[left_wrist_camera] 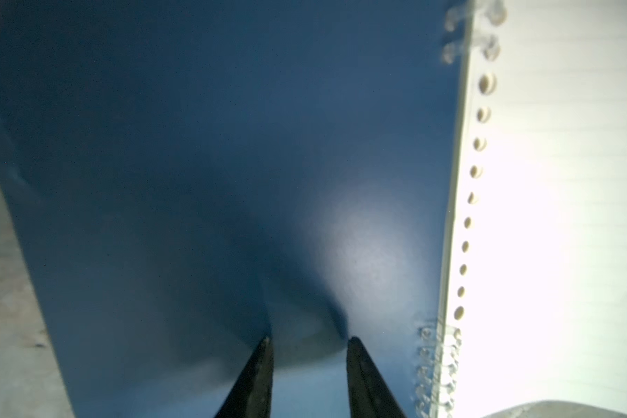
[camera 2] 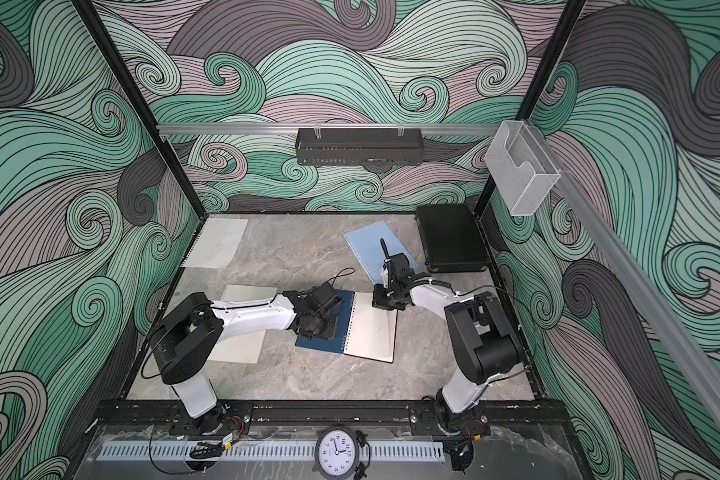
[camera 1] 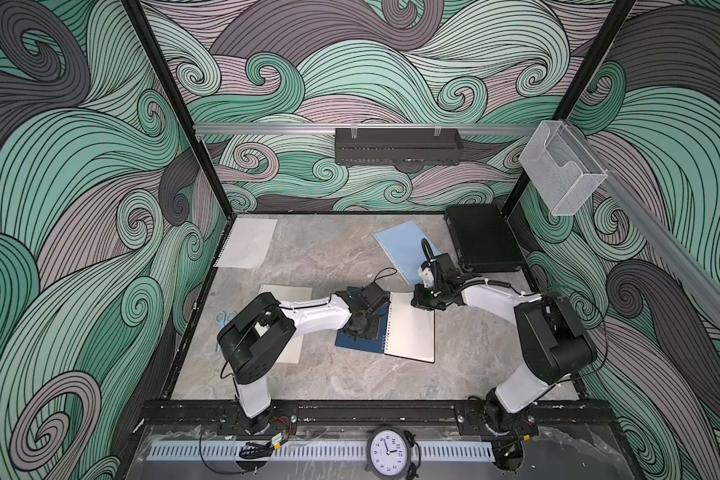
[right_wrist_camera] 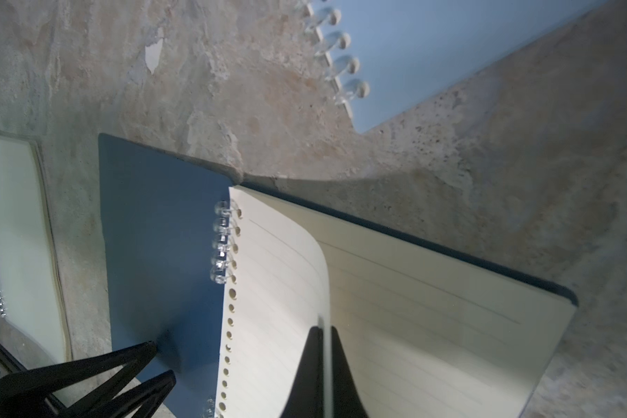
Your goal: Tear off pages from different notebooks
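The dark blue notebook lies open mid-table, its blue cover [left_wrist_camera: 209,174] to the left and lined pages [right_wrist_camera: 425,313] to the right. Clear rings [right_wrist_camera: 221,244] bind it only near the spine's ends; bare holes show between them. My right gripper is shut on the top page [right_wrist_camera: 275,278], which curls upward between its fingers. Low over the cover, almost at its surface, my left gripper is partly open with nothing between its fingers. A light blue notebook [right_wrist_camera: 425,41] lies farther back, and a cream-paged notebook [camera 1: 289,352] to the left.
A loose white sheet [camera 1: 246,244] with a holed edge lies at the back left. Blue scissors [camera 1: 220,320] rest beside my left arm. A black case [camera 1: 484,237] fills the back right corner. Clear tabletop shows at the back middle and front right.
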